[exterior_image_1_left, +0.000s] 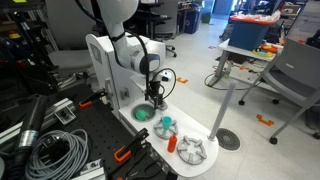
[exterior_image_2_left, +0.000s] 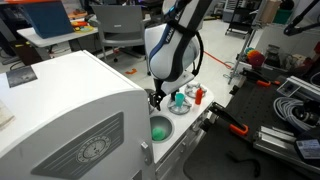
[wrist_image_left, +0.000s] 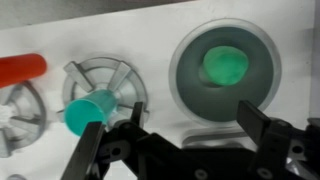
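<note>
My gripper is open above the toy stove and sink, its two dark fingers wide apart with nothing between them. A green round object (wrist_image_left: 225, 66) lies in the grey sink bowl (wrist_image_left: 188, 92). To the left in the wrist view, a teal cup (wrist_image_left: 90, 111) rests on a grey burner (wrist_image_left: 128, 88), and a red object (wrist_image_left: 22, 69) is partly cut off by the frame. In exterior view 1 the gripper (exterior_image_1_left: 156, 99) hangs just behind the bowl, near the faucet; the cup (exterior_image_1_left: 167, 122) and upright red object (exterior_image_1_left: 172, 143) stand nearer the camera.
Another burner (exterior_image_1_left: 190, 150) is empty at the counter's near right. A white cabinet (exterior_image_2_left: 85, 130) stands close to the arm, and a pale post (exterior_image_1_left: 222, 110) rises at the counter's far side. Coiled cable (exterior_image_1_left: 60, 155) lies on the black table.
</note>
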